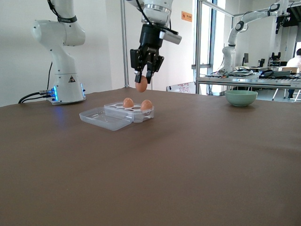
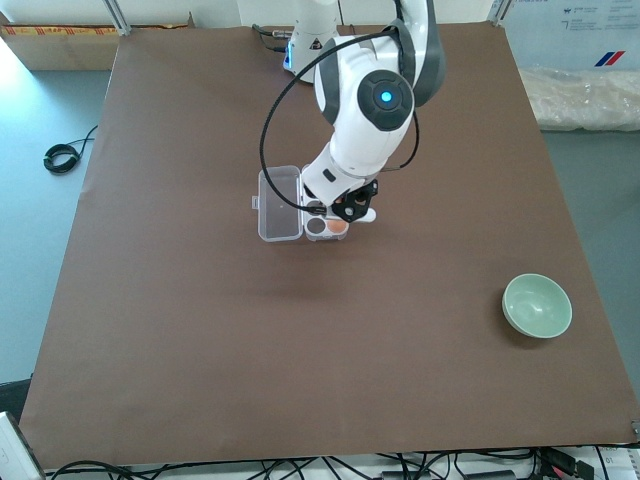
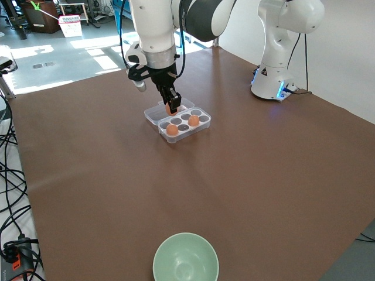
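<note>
My gripper [image 1: 143,77] is shut on a brown egg [image 1: 141,85], held above the open clear plastic egg carton [image 1: 115,121]. Two more eggs sit in the carton's holes, one toward the back [image 1: 128,102] and one at the end [image 1: 146,105]; in the right view they show as eggs [image 3: 193,120]. In the left view the arm hides part of the carton. A pale green bowl [image 2: 537,305] stands empty at the right of the table, seen also in the top view.
The brown table [image 2: 250,350] is clear between carton and bowl. The white robot base [image 1: 66,84] stands behind the carton. Cables run along the table's edge in the left and right views.
</note>
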